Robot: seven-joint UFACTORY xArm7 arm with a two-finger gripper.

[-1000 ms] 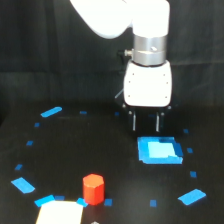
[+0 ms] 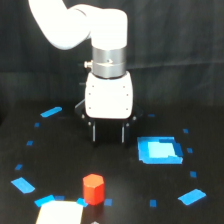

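Observation:
My gripper (image 2: 109,134) hangs below the white hand over the dark table, left of centre. Its two dark fingers stand apart, with nothing visible between them. In front of it and a little to the left is a red block (image 2: 93,189), apart from the gripper. A pale white block (image 2: 60,212) sits at the bottom edge, partly cut off. To the right lies a blue square (image 2: 145,149) with a whitish patch (image 2: 160,150) inside it; whether that patch is flat or raised is hard to tell.
Blue tape strips (image 2: 23,185) and small blue marks lie scattered over the black table. Another strip (image 2: 191,197) is at the right front. Open table surrounds the blue square, and the back is dark and empty.
The arm has moved left and somewhat lower, from above the blue square toward the red block's side. Its fingers look farther apart. The blocks and the square have not moved.

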